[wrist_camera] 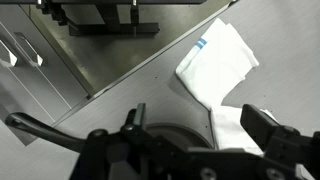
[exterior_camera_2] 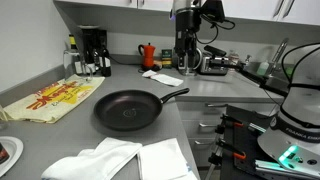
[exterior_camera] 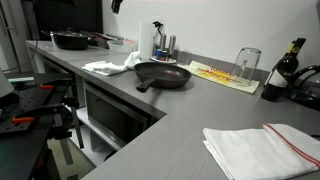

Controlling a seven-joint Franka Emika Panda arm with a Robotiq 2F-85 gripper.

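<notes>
A dark frying pan (exterior_camera_2: 130, 108) rests on the grey counter, its handle (exterior_camera_2: 175, 94) reaching towards the counter edge. Above the worktop, my gripper (exterior_camera_2: 187, 42) hangs open in exterior view 2, with nothing visible between its fingers. From the wrist, the gripper looks down over the pan (wrist_camera: 178, 132), whose lower part is hidden behind it. The handle (wrist_camera: 45, 132) sticks out to the left. White cloth with a blue stripe (wrist_camera: 215, 62) lies beside the pan; crumpled white cloth (exterior_camera: 115, 65) shows there in exterior view 1.
A folded white towel with a red stripe (exterior_camera: 262, 150) lies farther along. A yellow patterned cloth (exterior_camera_2: 55, 97), an upturned glass (exterior_camera: 246, 65) and a dark bottle (exterior_camera: 284, 70) stand along the wall side. Below the counter edge are closed drawers.
</notes>
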